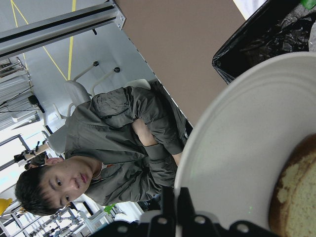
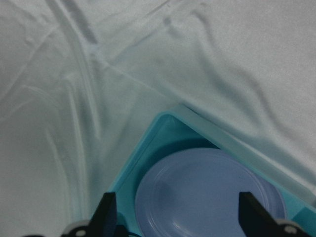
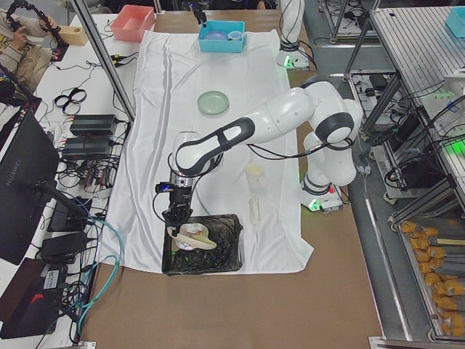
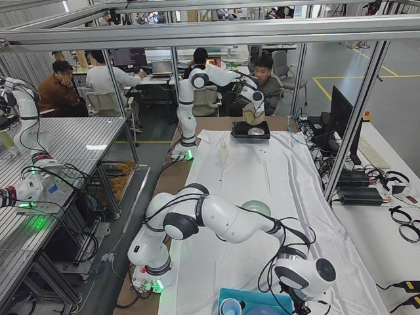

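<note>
My left gripper (image 3: 174,222) is shut on the rim of a pale plate (image 1: 222,138), tilted steeply over the black-lined bin (image 3: 221,258). A piece of bread (image 1: 296,197) is on that plate; more pale, foil-like contents lie in the bin. At the far end, my right gripper stands open above a blue plate (image 2: 192,182) inside the turquoise bin (image 3: 221,45), which also holds a light cup (image 4: 231,308).
A green plate (image 3: 213,102) lies mid-cloth (image 3: 167,94). A pale slim item (image 3: 254,209) lies near the left arm's base. A monitor (image 3: 25,189), cables and frame posts line the table's side.
</note>
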